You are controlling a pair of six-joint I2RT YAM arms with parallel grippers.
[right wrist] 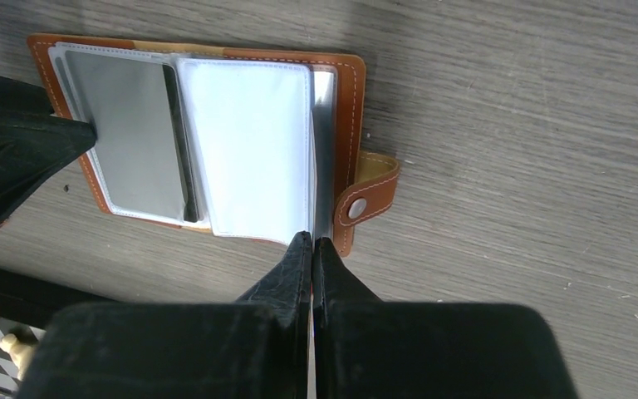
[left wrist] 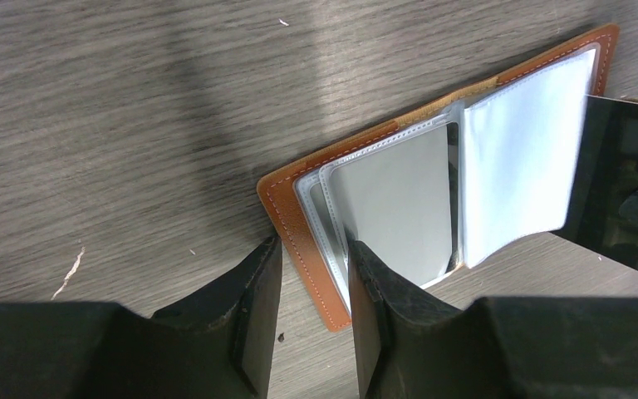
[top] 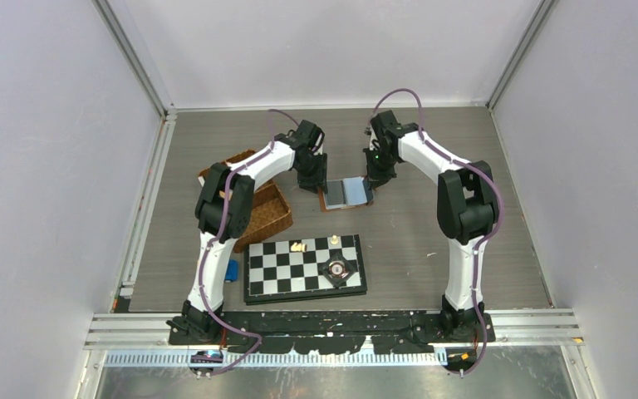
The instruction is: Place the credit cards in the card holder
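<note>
The open tan card holder [top: 345, 205] [left wrist: 293, 231] [right wrist: 348, 116] lies on the table with clear sleeves, a grey one [left wrist: 390, 199] and a white one [left wrist: 522, 158]. My left gripper [top: 322, 184] is open at the holder's left edge, its fingers touching or just over it. My right gripper [top: 371, 181] is shut at the opposite edge on a thin dark card, which stands at the white sleeve's edge and shows almost edge-on in the right wrist view. Whether the card is inside a sleeve I cannot tell.
A wicker basket [top: 281, 218] sits beside the left arm. A chessboard [top: 270, 283] with pieces and a dark square object [top: 337, 270] lies in front of the holder. A blue object [top: 232, 270] is near the left arm's base. Table right of the holder is clear.
</note>
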